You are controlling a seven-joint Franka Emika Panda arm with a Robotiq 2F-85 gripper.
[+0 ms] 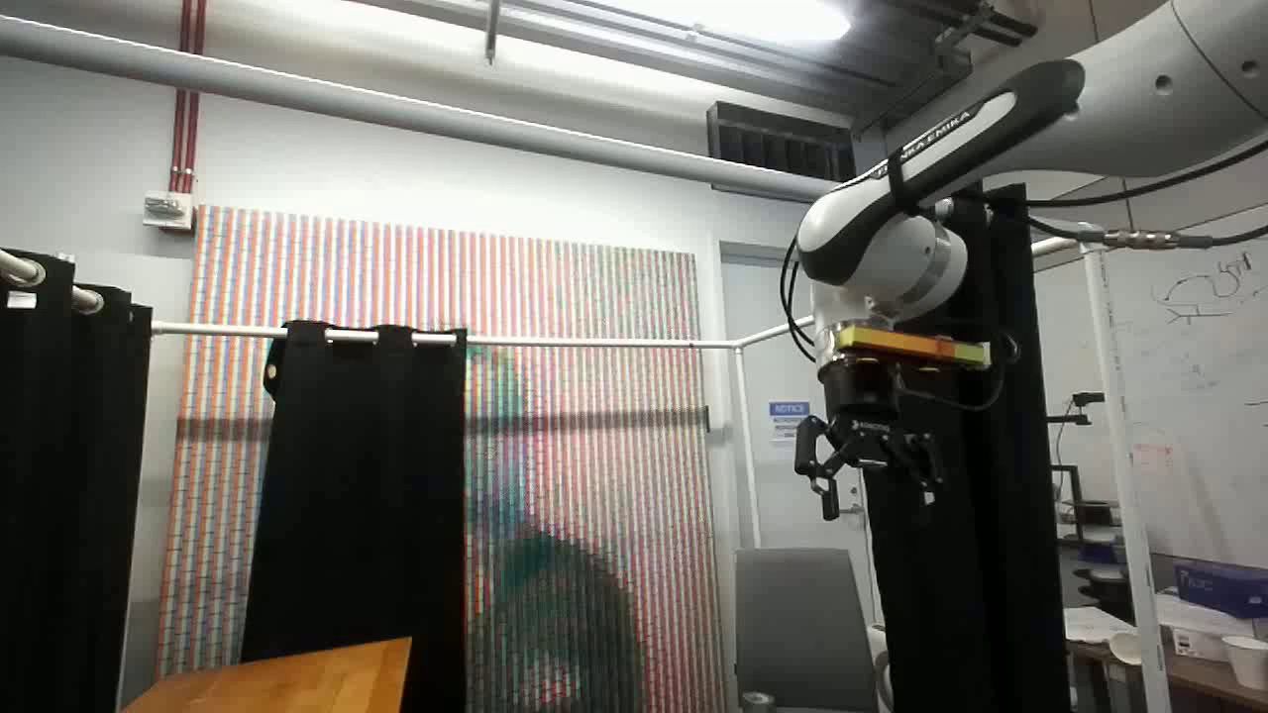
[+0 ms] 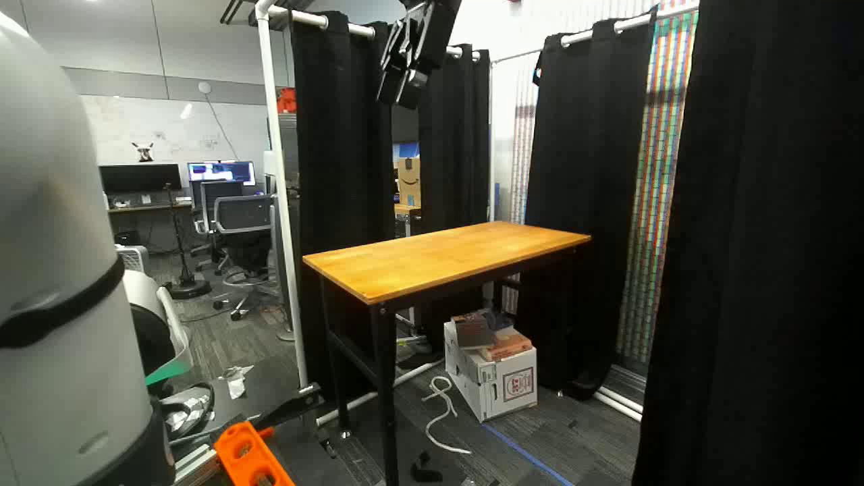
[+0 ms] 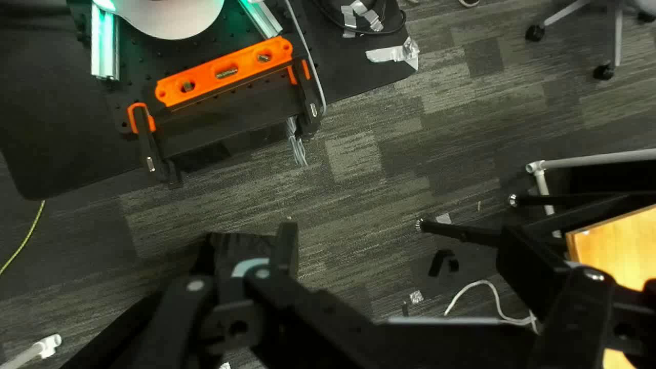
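Observation:
My gripper [image 1: 880,494] hangs high in the air, pointing down, well clear of any surface. In the wrist view its two dark fingers [image 3: 286,252] stand wide apart, and only floor shows between them. The gripper [image 2: 401,90] also appears at the top of exterior view 2, above the level of the wooden table [image 2: 445,252]. That tabletop looks bare. One corner of the table [image 3: 621,246] enters the wrist view at the right, partly covered by a finger.
Black curtains [image 2: 603,162] on white poles surround the table. Beneath it sit a white box [image 2: 470,375] with things on top and a white rope [image 2: 441,417]. An orange bracket [image 3: 224,70] is fixed near the robot's base. Open floor lies between base and table.

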